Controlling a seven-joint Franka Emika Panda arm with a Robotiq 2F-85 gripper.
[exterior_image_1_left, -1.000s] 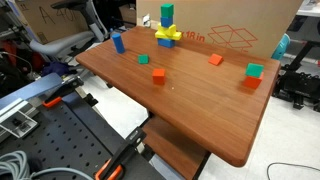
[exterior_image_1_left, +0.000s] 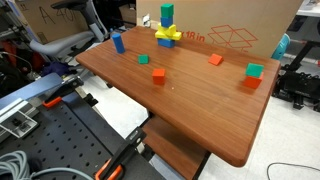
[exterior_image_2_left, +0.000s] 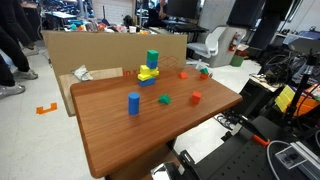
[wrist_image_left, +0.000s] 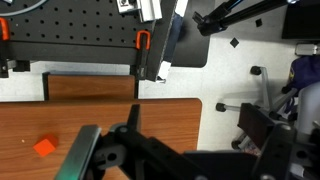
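My gripper stands open in the wrist view, its dark fingers wide apart with nothing between them. Below it show the table's edge and the floor. On the brown table (exterior_image_1_left: 205, 110) rises a stack (exterior_image_1_left: 167, 26) of green, blue and yellow blocks with blue at its base. A blue cylinder (exterior_image_1_left: 118, 42) stands left of it. Nearer the front lie a small green block (exterior_image_1_left: 143, 60) and an orange block (exterior_image_1_left: 158, 76). Farther right are a flat orange block (exterior_image_1_left: 215, 59) and a green block (exterior_image_1_left: 254, 70) resting on an orange one (exterior_image_1_left: 250, 82). The wrist view shows one orange block (wrist_image_left: 45, 146).
A cardboard panel (exterior_image_2_left: 110, 53) borders the table's back. Beside the front edge runs a black perforated bench (exterior_image_1_left: 70, 140) with a gap between. The table's right front is bare. An office chair (exterior_image_2_left: 210, 43) is beyond the table.
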